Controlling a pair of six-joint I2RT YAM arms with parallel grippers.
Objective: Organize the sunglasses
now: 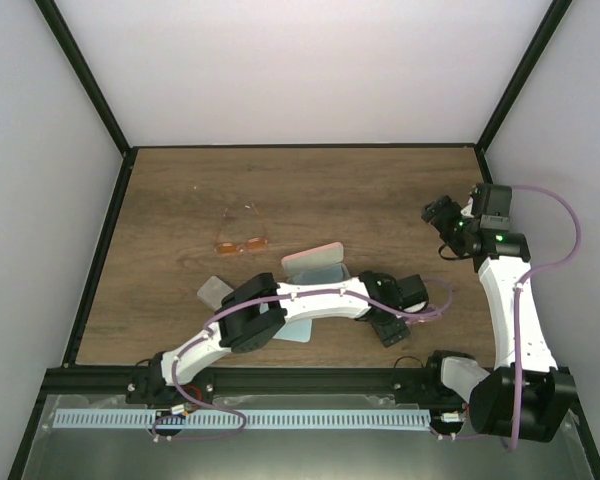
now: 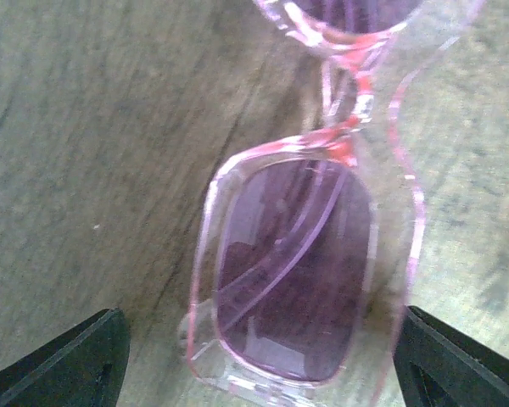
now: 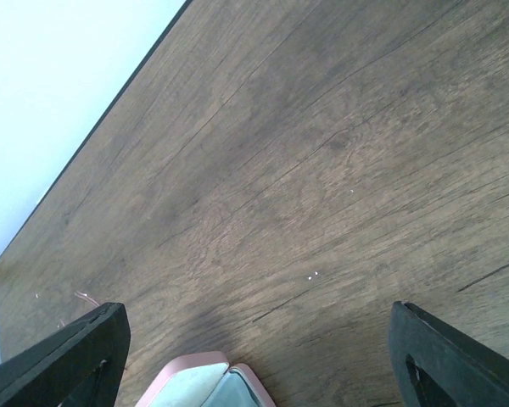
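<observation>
Pink clear-framed sunglasses (image 2: 293,263) with purple lenses lie on the table under my left gripper, whose fingers stand part open at either side of the lower lens. Orange-lensed glasses (image 1: 242,245) lie at the left-middle of the table in the top view. A pink-rimmed open case (image 1: 312,257) (image 3: 187,381) sits at the centre, partly hidden by my left arm. My right gripper (image 1: 442,225) hangs open over the right side of the table, nothing between its fingers.
A grey pad (image 1: 214,291) and a light blue cloth (image 1: 293,330) lie near the front, under and beside the left arm. The back of the wooden table (image 1: 310,180) is clear.
</observation>
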